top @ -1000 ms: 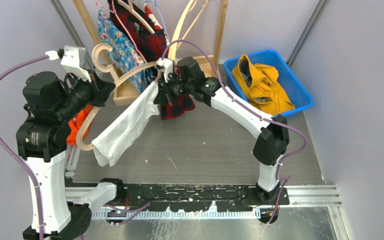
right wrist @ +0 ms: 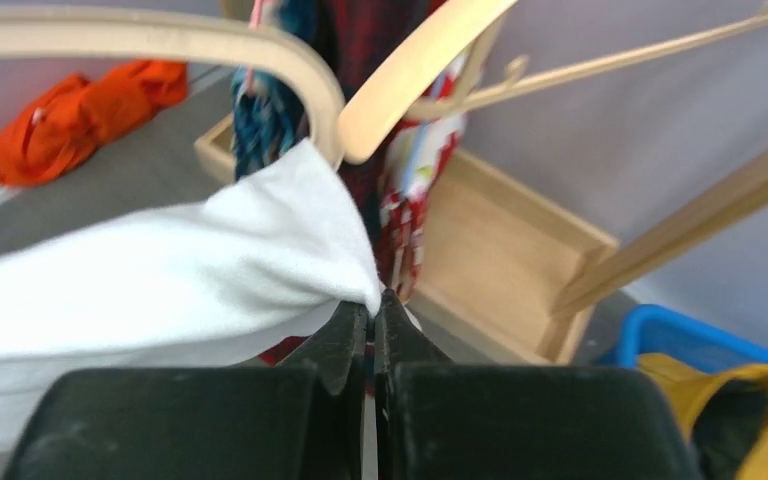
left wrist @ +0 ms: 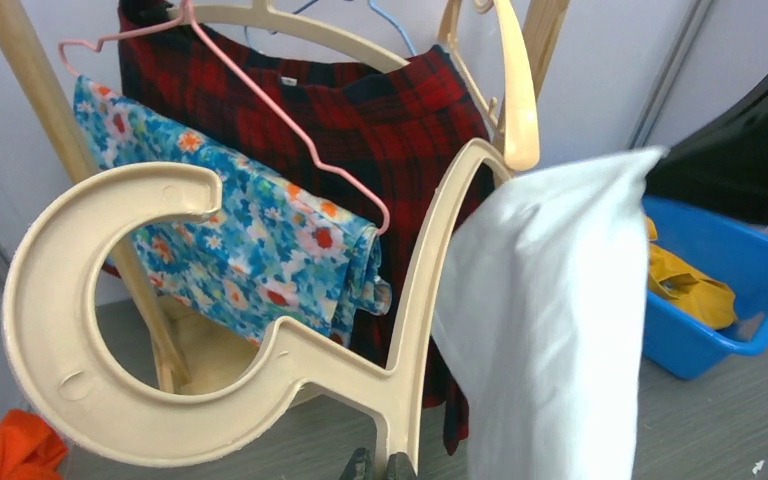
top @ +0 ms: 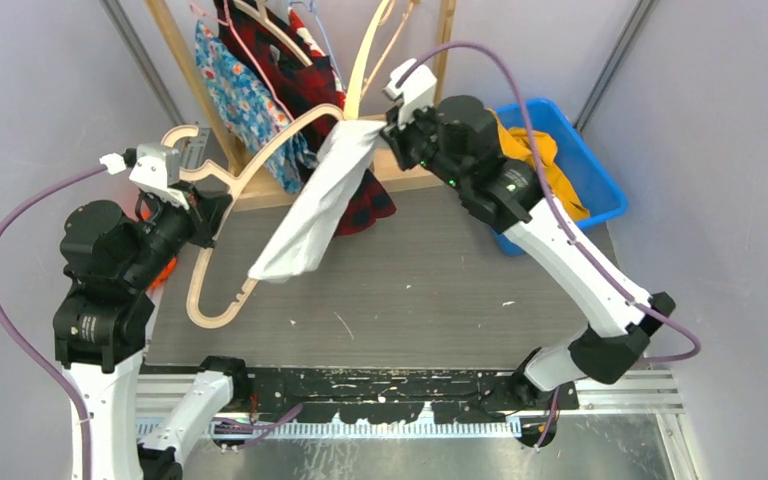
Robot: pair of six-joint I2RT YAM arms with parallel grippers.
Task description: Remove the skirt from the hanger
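My left gripper (top: 210, 215) is shut on the beige hanger (left wrist: 50, 310) by its neck, at the bottom of the left wrist view. The white skirt (top: 310, 210) (left wrist: 550, 320) slants down along the hanger's right side in the top view. My right gripper (top: 395, 140) is shut on the skirt's upper corner, pulled out to a point beside the hanger's upper end. Whether the lower part of the skirt is still caught on the hanger I cannot tell.
Behind, a wooden rack (top: 170, 35) holds a floral cloth (left wrist: 250, 260) and a plaid garment (left wrist: 390, 130) on hangers. A blue bin (top: 600, 200) with yellow cloth stands at the right, orange cloth (right wrist: 80, 120) at the left. The grey floor in front is clear.
My right gripper has risen toward the back right, carrying the skirt's corner with it. My left gripper and the hanger have moved right, and the skirt's lower end has followed.
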